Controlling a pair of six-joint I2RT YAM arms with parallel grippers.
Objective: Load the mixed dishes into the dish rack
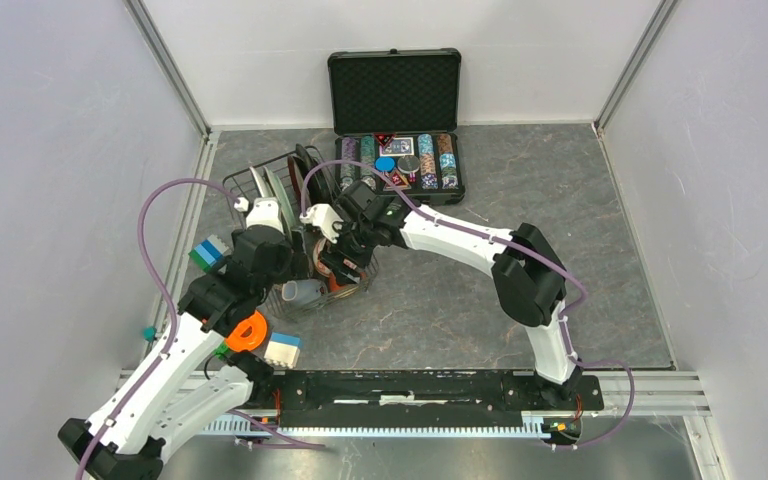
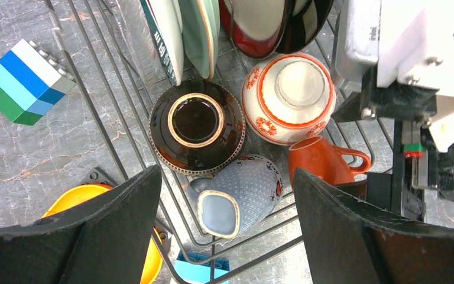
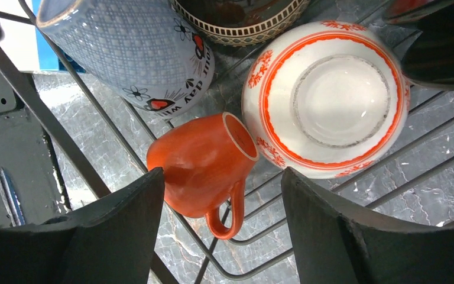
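The wire dish rack (image 1: 245, 180) holds plates (image 2: 198, 29), a dark brown bowl (image 2: 195, 127), a white bowl with red pattern (image 2: 287, 94), a blue mug (image 2: 242, 195) and an orange mug (image 3: 195, 165). My left gripper stands open over the blue mug and front of the rack. My right gripper is open above the orange mug, with its fingertips on either side of that mug's lower part in the view; contact cannot be told.
An open poker-chip case (image 1: 397, 160) sits behind, right of the rack. Toy blocks (image 2: 26, 83) and an orange ring-shaped object (image 1: 247, 330) lie left and in front. The floor to the right is clear.
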